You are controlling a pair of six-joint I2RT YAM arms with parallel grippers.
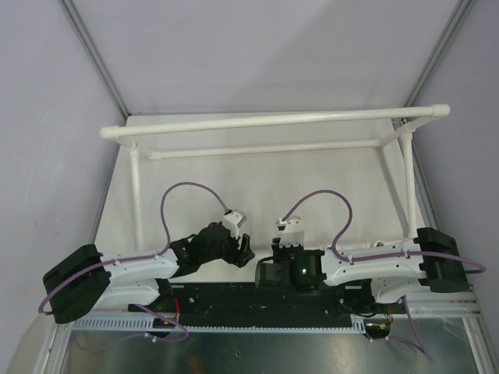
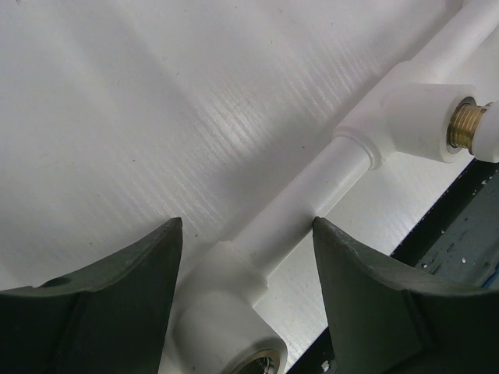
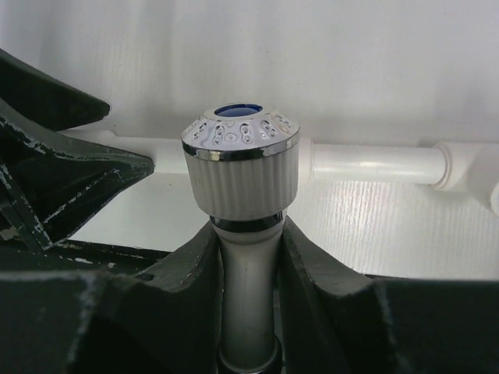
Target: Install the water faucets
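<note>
My right gripper is shut on a faucet [image 3: 243, 183], white and chrome with a blue-topped knob, held upright above the front pipe [image 3: 376, 162] in the right wrist view. My left gripper stands part open over the front pipe [image 2: 290, 202] in the left wrist view, nothing held between its fingers. Below it are a fitting [image 2: 221, 339] with an open socket and, up right, a tee [image 2: 422, 119] with a brass threaded piece [image 2: 466, 123].
The white pipe frame [image 1: 273, 118] spans the board, with uprights at both sides. The board's middle [image 1: 265, 187] is clear. A dark strip [image 1: 234, 312] runs along the front.
</note>
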